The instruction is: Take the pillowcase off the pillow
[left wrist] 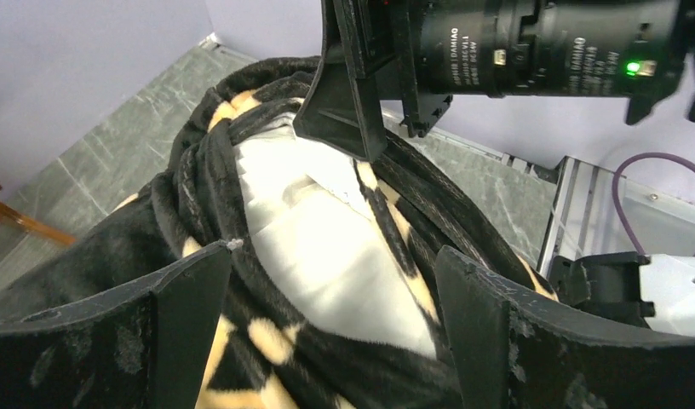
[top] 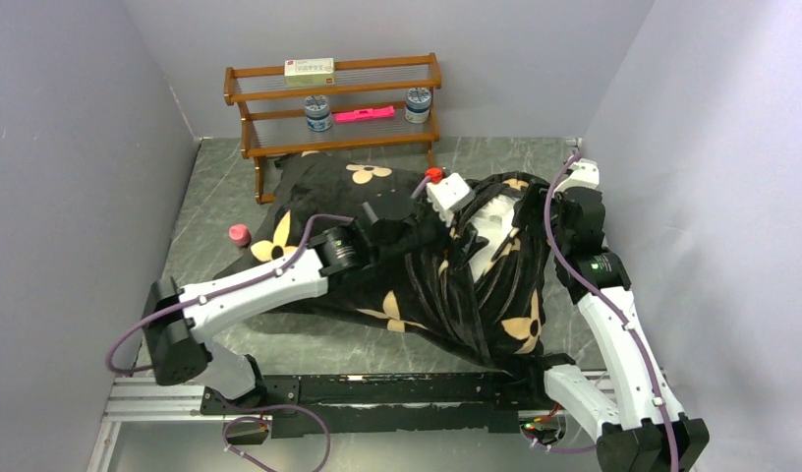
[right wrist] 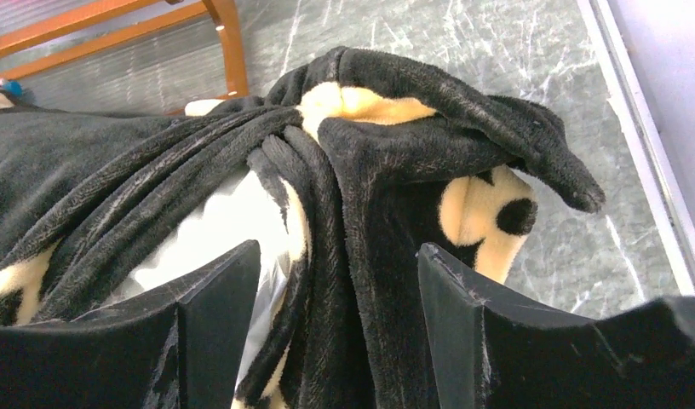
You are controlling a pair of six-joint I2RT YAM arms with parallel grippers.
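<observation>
A black velvet pillowcase with yellow flowers (top: 279,241) covers the pillow, bunched and folded back at its right part, where the white pillow (top: 490,221) (left wrist: 318,247) shows between the folds. My open left gripper (top: 456,246) hangs over the pillow just left of the white opening. My right gripper (top: 530,206) is open above the bunched right edge of the pillowcase, with fabric folds below and between its fingers.
A wooden rack (top: 333,143) with jars, a pink item and a box stands at the back. A pink cup (top: 239,235) sits left of the pillow. Walls close in on both sides; the bare tabletop is narrow around the pillow.
</observation>
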